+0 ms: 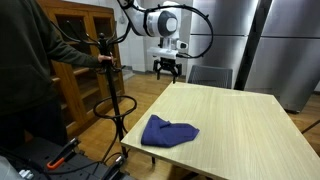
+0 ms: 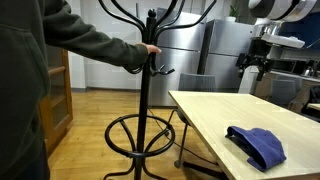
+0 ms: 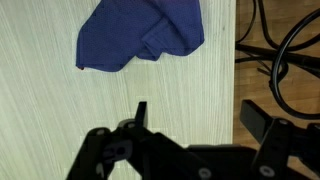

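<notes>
A dark blue cloth (image 1: 168,132) lies crumpled near the front left edge of the pale wooden table. It shows again as a folded heap (image 2: 258,146) in the second exterior view. From above, the wrist view catches the cloth (image 3: 140,30) at its top edge, partly cut off. My gripper is open, its two black fingers wide apart with bare table between them. In the first exterior view the gripper (image 1: 167,70) hangs at the far left end of the table, well apart from the cloth.
A person's arm (image 2: 95,45) grips a black coat stand (image 2: 142,110) beside the table's left edge. Black cables (image 3: 275,55) run past the table edge. A grey chair (image 1: 210,78) stands behind. The table's middle and right are clear.
</notes>
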